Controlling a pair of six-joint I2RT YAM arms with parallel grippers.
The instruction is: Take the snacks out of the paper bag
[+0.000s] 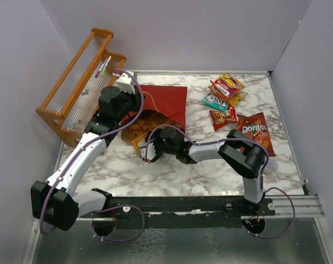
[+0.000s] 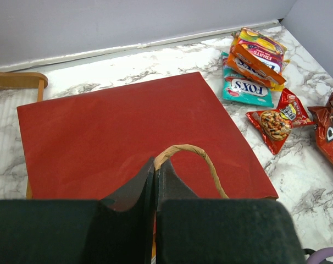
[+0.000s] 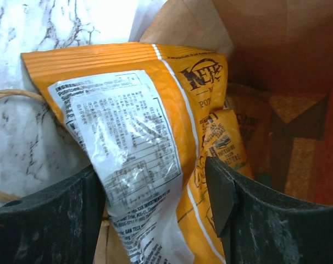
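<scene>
The red paper bag (image 1: 166,99) lies on the marble table, its mouth facing the front. My left gripper is shut on its twisted tan handle (image 2: 205,157). At the mouth an orange snack packet (image 3: 180,71) with a white label sticks partly out over the bag's edge, its lower end hidden. My right gripper stands open there, with fingers (image 3: 224,190) spread on either side of the packet. Behind it, inside the bag, another orange-brown packet is partly visible.
To the right lie an orange packet (image 1: 226,87), a teal Fox's packet (image 1: 215,102), a red packet (image 1: 223,117) and a Doritos bag (image 1: 254,131). A wooden rack (image 1: 73,82) stands at the left. The front table strip is mostly clear.
</scene>
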